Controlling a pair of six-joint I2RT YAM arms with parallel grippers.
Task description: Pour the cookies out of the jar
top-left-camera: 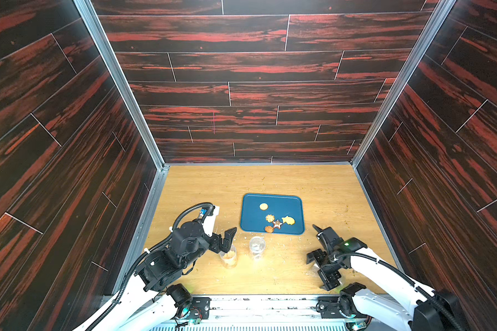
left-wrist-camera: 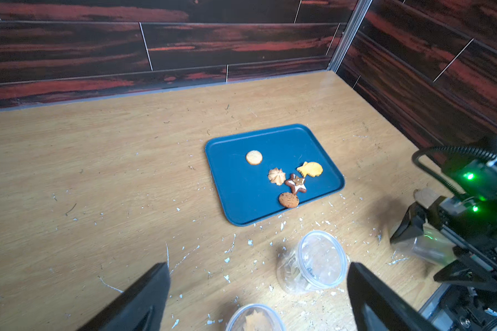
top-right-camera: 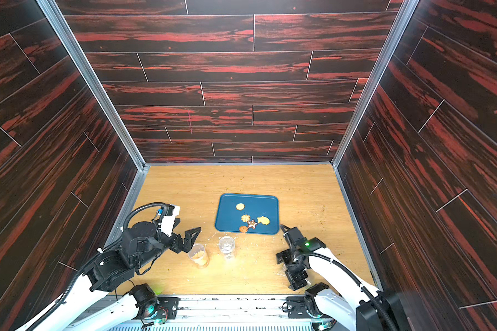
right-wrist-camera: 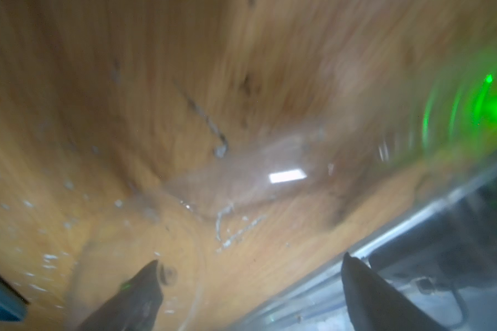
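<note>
Five cookies lie on the blue tray (top-left-camera: 270, 204). A clear jar (top-left-camera: 256, 247) stands below the tray; left of it another jar (top-right-camera: 198, 256) holds pale cookies. My left gripper (top-left-camera: 225, 238) hangs open over the left jar, nothing between its fingers. At the lower right my right gripper is open, low over a clear empty container, which lies on its side; the right wrist view is blurred, so whether the fingers touch it cannot be told.
Dark wood-pattern walls enclose the table on three sides. The back and left rear of the table (top-left-camera: 215, 179) are bare. The front edge is close to my right gripper.
</note>
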